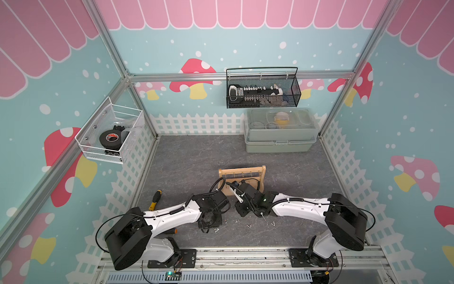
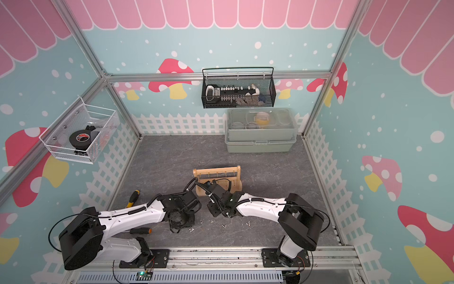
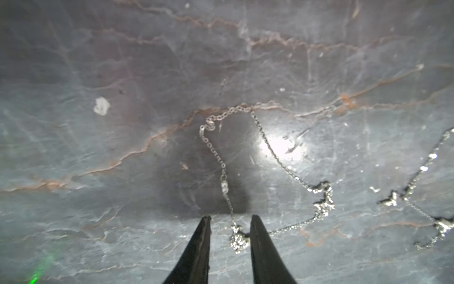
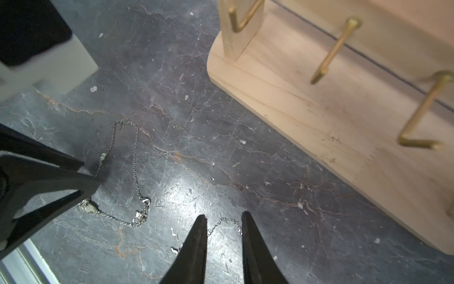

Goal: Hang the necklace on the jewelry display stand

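Observation:
A thin silver necklace (image 3: 324, 206) lies in a loose loop on the grey tabletop in the left wrist view. My left gripper hangs over its near side, fingers apart, with a clustered part of the chain showing between them; contact cannot be made out. The right wrist view shows the same necklace (image 4: 134, 161) beside the left gripper's black fingers (image 4: 52, 184). Also there, my right gripper stands open above the table, part of a second chain (image 4: 224, 220) visible beyond its fingertips. The wooden stand (image 1: 242, 170) has brass hooks (image 4: 336, 49), all bare where visible.
Another chain (image 3: 442, 224) lies right of the loop in the left wrist view. Two screwdrivers, one yellow (image 1: 155, 199) and one orange-tipped (image 1: 176, 231), lie at left. A green lidded box (image 1: 281, 146) stands at the back. The table's back left is clear.

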